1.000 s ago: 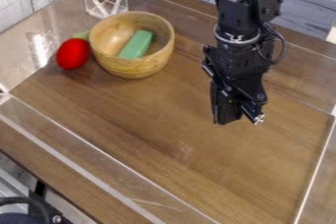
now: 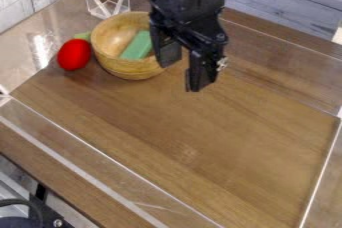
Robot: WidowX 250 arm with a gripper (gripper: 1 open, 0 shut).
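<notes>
My gripper [image 2: 185,64] is a dark, open tool at upper centre, hanging over the right side of a wooden bowl [image 2: 118,64]. In the bowl lies a green object [image 2: 138,44], partly hidden behind the gripper. A red tomato-like object [image 2: 75,54] sits on the wooden table [image 2: 214,152] just left of the bowl.
A clear plastic stand [image 2: 107,2] stands at the back left, behind the bowl. The right and front of the table are clear. The table's left edge runs diagonally, with a dark cable at the lower left corner.
My gripper has moved left and back, from the right of the table to beside and over the bowl. The objects on the table look unmoved.
</notes>
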